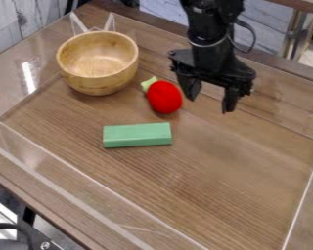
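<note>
My black gripper (209,78) hangs at the top middle of the camera view, its fingers open and reaching down toward the table just right of a red rounded object (164,98). A small light-green piece shows behind the red object. A flat green block (137,135) lies nearer the front, left of centre. I cannot see anything held in the gripper.
A tan bowl (98,66) sits at the back left. The wooden table (211,186) is clear across the front and right. A raised wooden edge runs along the back right.
</note>
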